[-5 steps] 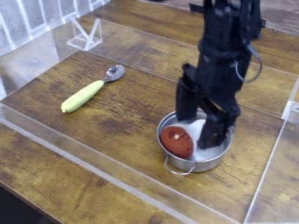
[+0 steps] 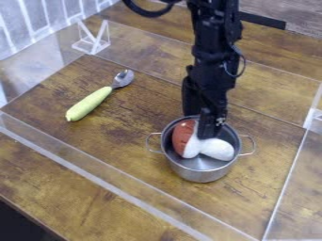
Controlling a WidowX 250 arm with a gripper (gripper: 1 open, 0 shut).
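Observation:
My black gripper [image 2: 201, 100] is above and just behind a steel pot [image 2: 201, 167] with two wire handles. Inside the pot lie a red-orange oval object [image 2: 184, 134] and a white object [image 2: 217, 148], side by side. My gripper stands open, and I see nothing held in it.
A silver spoon [image 2: 122, 78] with a thick pale yellow-green handle lies on the wooden table [image 2: 75, 179] to the left. The front left of the table is clear. Clear panels edge the table at top left and right.
My arm has moved to the left, still over the pot. The pot's handles now sit left and right, and the white object shows in front, right of the red one.

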